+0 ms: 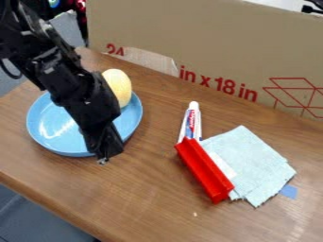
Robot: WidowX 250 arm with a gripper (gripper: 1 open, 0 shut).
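My black gripper (pixel 104 151) hangs over the front right part of a blue plate (pixel 51 123), its fingertips low near the plate's edge and shut, with nothing visible between them. A pale yellow rounded object (pixel 119 85) sits at the back of the plate, partly behind my arm. To the right lie a red object (pixel 207 172), a white tube with red lettering (pixel 191 121) and a pale folded cloth (pixel 248 161).
A cardboard box (pixel 214 43) stands along the back of the wooden table (pixel 164 213). The front middle of the table is clear. The table's edge drops away at the lower left.
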